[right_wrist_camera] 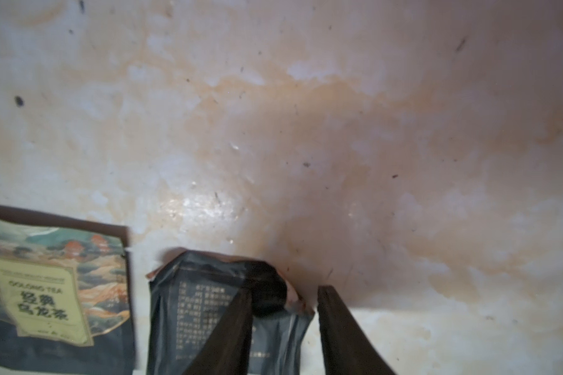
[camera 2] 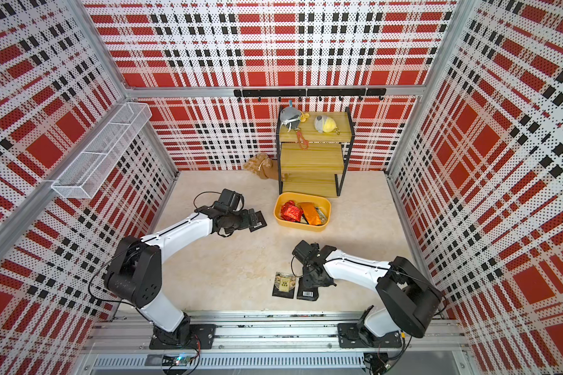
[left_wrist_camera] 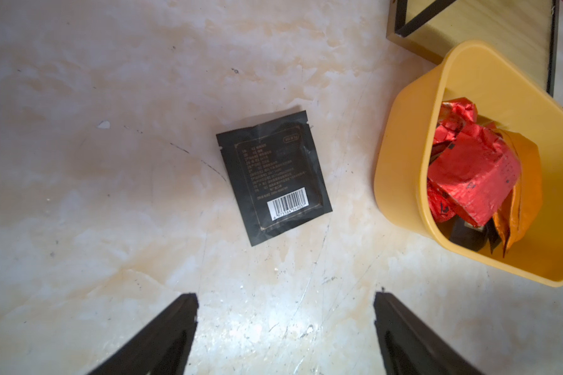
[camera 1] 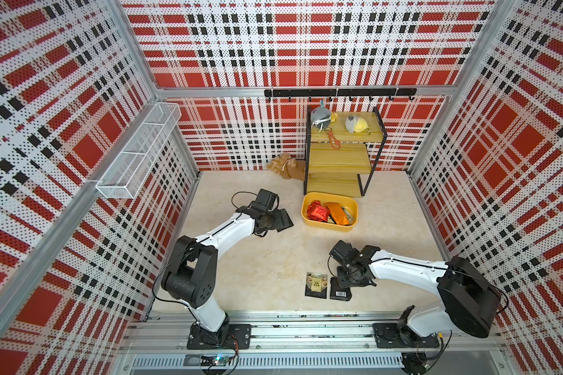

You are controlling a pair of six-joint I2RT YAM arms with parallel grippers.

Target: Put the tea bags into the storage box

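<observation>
In the right wrist view, a black tea bag point(right_wrist_camera: 197, 312) with printed text lies on the table, its top edge crumpled up. My right gripper is over its upper right corner, the fingers partly apart with the raised corner between them. Left of it lies a colourful oolong tea bag point(right_wrist_camera: 40, 300). Another black tea bag point(left_wrist_camera: 275, 176), barcode up, lies flat in the left wrist view. My left gripper stands open short of it, with nothing between its fingers. The yellow storage box point(left_wrist_camera: 401, 150) holds red and orange packets point(left_wrist_camera: 478, 172).
A wooden shelf with a black frame point(camera 1: 337, 157) stands behind the box, with plush toys point(camera 1: 356, 123) on top. A brown plush point(camera 1: 286, 166) sits beside it. The table between the two arms is clear except for the tea bags and the box.
</observation>
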